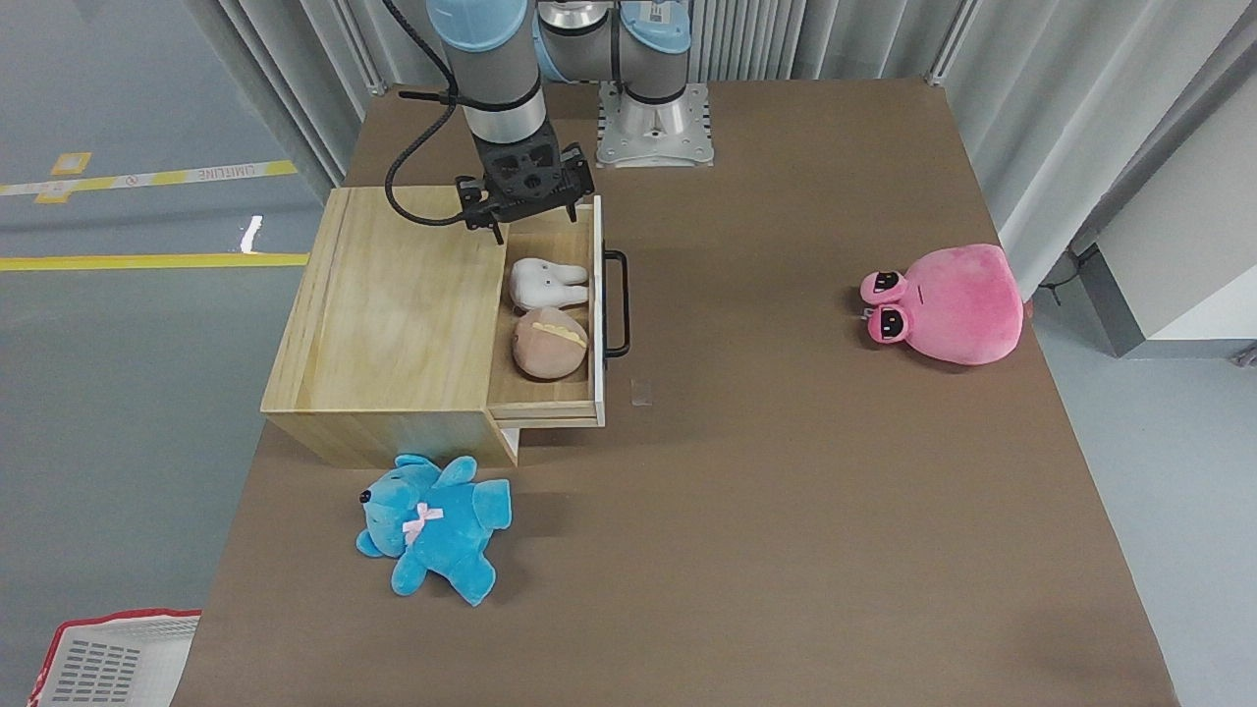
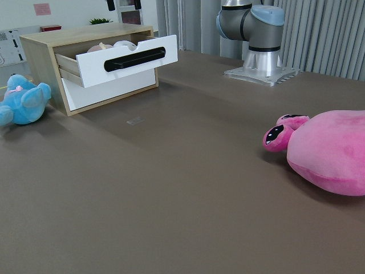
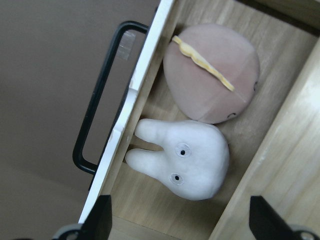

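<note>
My gripper [image 1: 533,217] is above the back end of the open drawer [image 1: 549,402] of a wooden cabinet [image 1: 377,306]. In the wrist view its two fingers stand wide apart at the bottom corners, nothing between them, over the drawer. Inside lie a white plush [image 1: 544,283] [image 3: 192,160] with two long ears and, beside it, a round pinkish-beige plush [image 1: 549,348] [image 3: 210,75] with a cream strip. The drawer's black handle [image 3: 90,120] faces out over the table.
A blue plush bear [image 1: 442,536] lies in front of the cabinet. A pink plush [image 1: 955,306] lies at the table's right. A white basket [image 1: 118,660] with a red rim stands off the table at front left. The middle and front of the table [image 1: 766,530] are clear.
</note>
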